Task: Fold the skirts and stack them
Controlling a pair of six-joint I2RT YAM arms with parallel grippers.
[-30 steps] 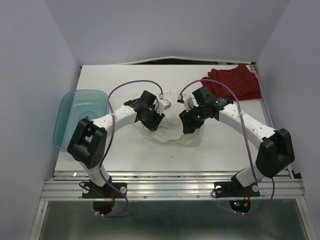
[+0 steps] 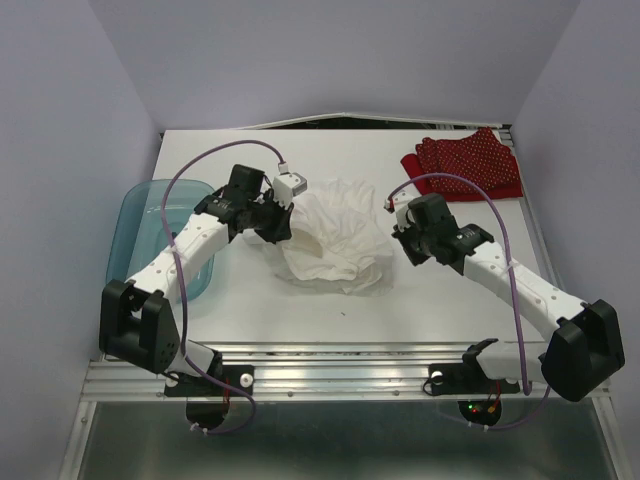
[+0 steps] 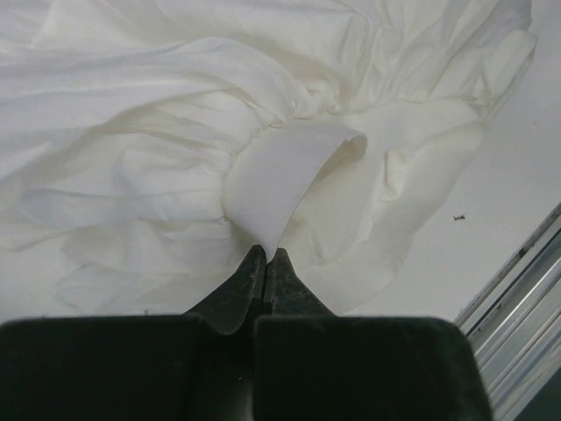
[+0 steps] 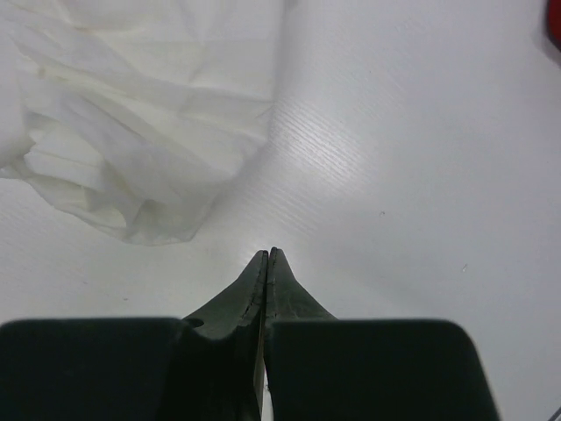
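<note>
A white skirt (image 2: 335, 235) lies rumpled across the middle of the table. My left gripper (image 2: 285, 238) is over its left part; in the left wrist view its fingertips are shut on a raised band of the white skirt (image 3: 276, 180). Just off the skirt's right edge is my right gripper (image 2: 416, 262). The right wrist view shows its tips pressed together over bare table, nothing between them, with the skirt's loose corner (image 4: 166, 210) lying ahead and to the left. Two red skirts, one dotted (image 2: 465, 160), rest in a stack at the back right.
An empty-looking teal bin (image 2: 128, 232) stands at the left, partly behind the left arm. Bare white table (image 2: 300, 318) shows in front of the skirt. A metal rail (image 2: 340, 365) runs along the front edge.
My left gripper has moved left, drawing part of the white skirt with it. The right gripper has gone from over the skirt to beyond its right edge and is now shut, empty. As its fingers closed, they missed the white skirt and caught none of the cloth.
</note>
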